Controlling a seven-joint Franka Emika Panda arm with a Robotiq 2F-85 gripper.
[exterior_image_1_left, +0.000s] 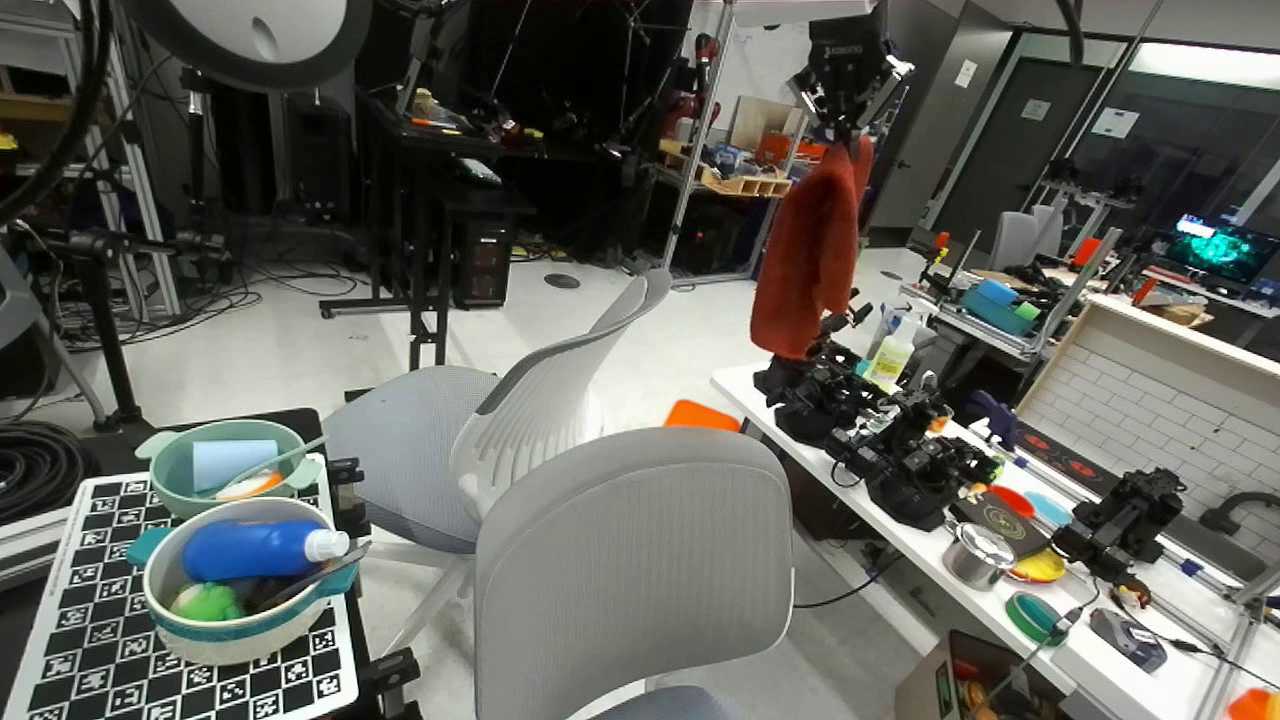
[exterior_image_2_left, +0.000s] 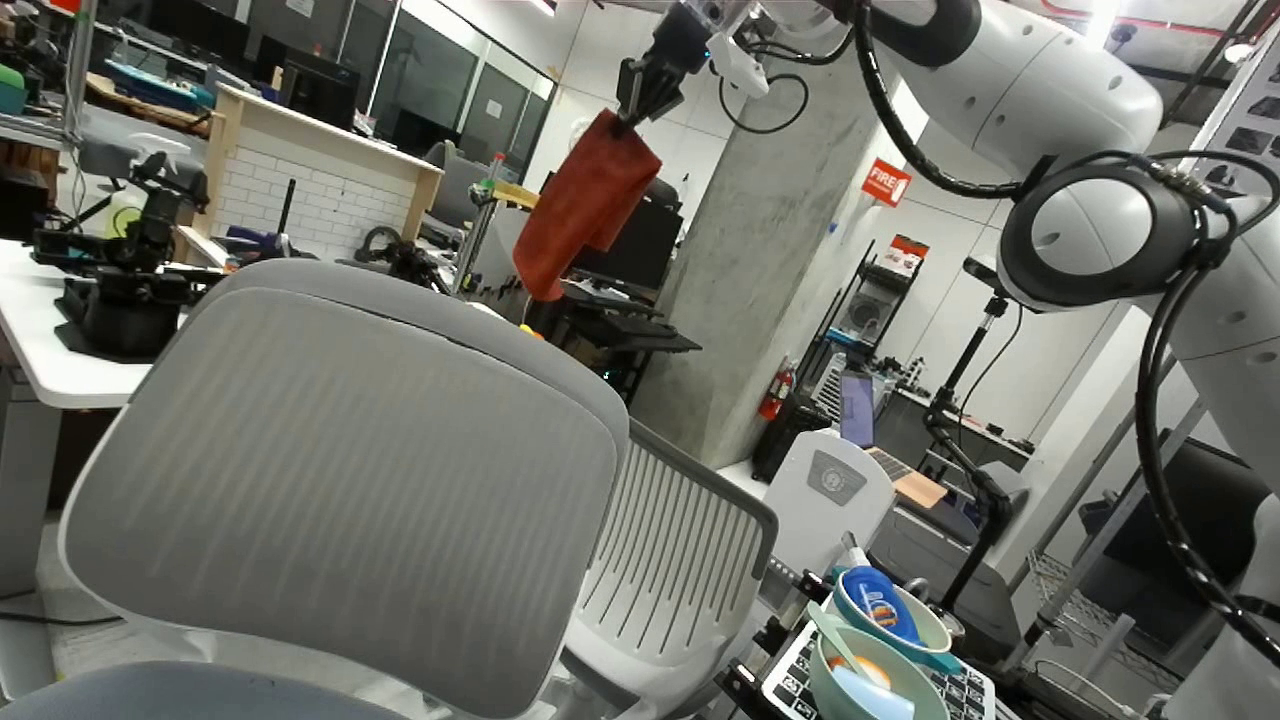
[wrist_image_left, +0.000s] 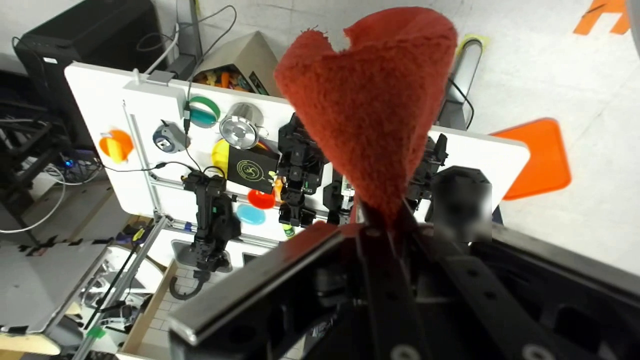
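A red cloth (exterior_image_1_left: 810, 246) hangs in the air from my gripper (exterior_image_1_left: 845, 130), which is shut on one end of it. In exterior view 2 the cloth (exterior_image_2_left: 584, 204) dangles clear of both chairs below my gripper (exterior_image_2_left: 630, 118). The wrist view shows the cloth (wrist_image_left: 378, 96) spreading out from between the fingertips, covering part of the scene beneath. Two grey office chairs stand in the room: the nearer chair (exterior_image_1_left: 636, 564) with its broad back, and behind it the other chair (exterior_image_1_left: 564, 360).
At the left, a bowl with a blue bottle (exterior_image_1_left: 246, 550) and a green bowl (exterior_image_1_left: 180, 462) sit on a marker board (exterior_image_1_left: 84, 648). A white table (exterior_image_1_left: 858, 486) at the right carries several black small arms and a metal pot (exterior_image_1_left: 978, 556).
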